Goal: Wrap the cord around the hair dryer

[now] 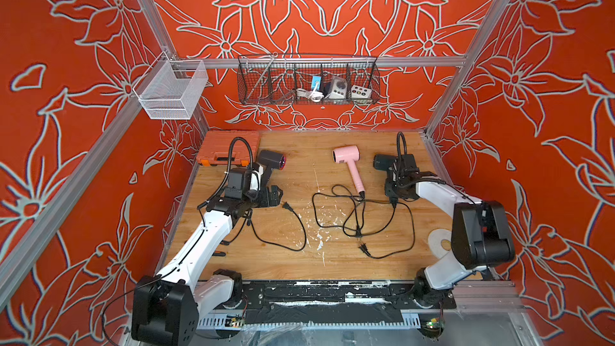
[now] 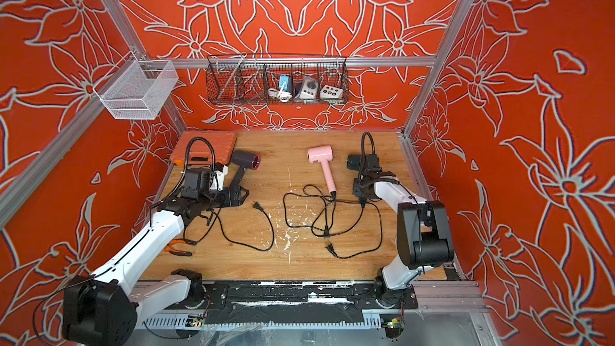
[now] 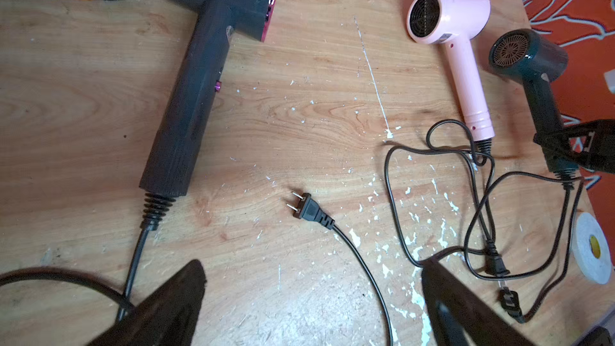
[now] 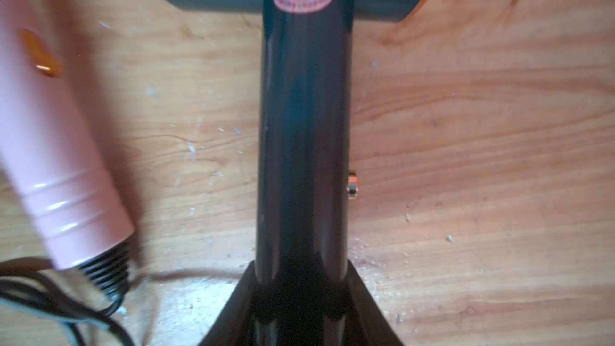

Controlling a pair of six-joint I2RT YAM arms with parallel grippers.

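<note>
My right gripper is shut on the handle of a dark teal hair dryer (image 4: 305,121) at the table's right, its cord trailing forward. A pink hair dryer (image 3: 467,83) lies left of it, with loops of black cord (image 3: 397,211) tangled below both. My left gripper stands open over the left side, above the cord of a dark grey hair dryer (image 3: 185,102). That dryer's plug (image 3: 311,210) rests on the wood between the open fingers, further forward in the left wrist view.
An orange case (image 1: 227,144) sits at the back left, a white tape roll (image 3: 588,256) at the right. A black wire basket (image 1: 275,80) and a white basket (image 1: 166,99) hang on the walls. The table's centre back is fairly clear.
</note>
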